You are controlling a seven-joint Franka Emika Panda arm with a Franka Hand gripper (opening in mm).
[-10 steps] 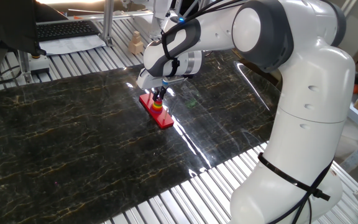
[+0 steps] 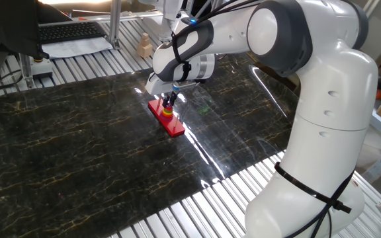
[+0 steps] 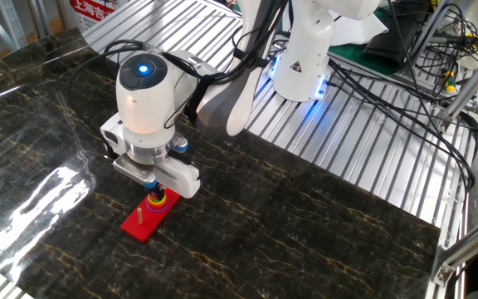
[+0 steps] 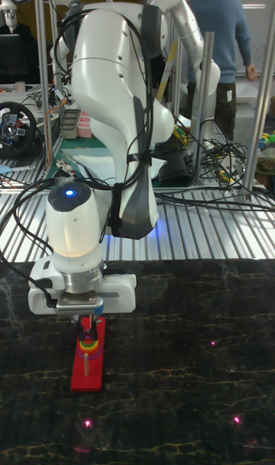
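A long red board [image 2: 175, 128] lies flat on the dark marbled tabletop. Upright pegs stand on it; a bare wooden peg [image 3: 139, 217] shows near one end. Around the board's middle is a small stack of coloured rings [image 2: 168, 113], with yellow and red visible and a purple ring at the bottom in exterior view 2. My gripper [image 2: 169, 104] points straight down at the top of this stack, its dark fingertips at or touching the upper ring. How far the fingers stand apart, and whether they hold a ring, is too small to make out.
Wide bare tabletop [image 2: 65, 152] surrounds the board. Slatted metal decking [image 3: 372, 158] borders the table by the robot's base. A small wooden block figure [image 2: 144, 45] and a keyboard [image 2: 68, 32] sit beyond the table's edge.
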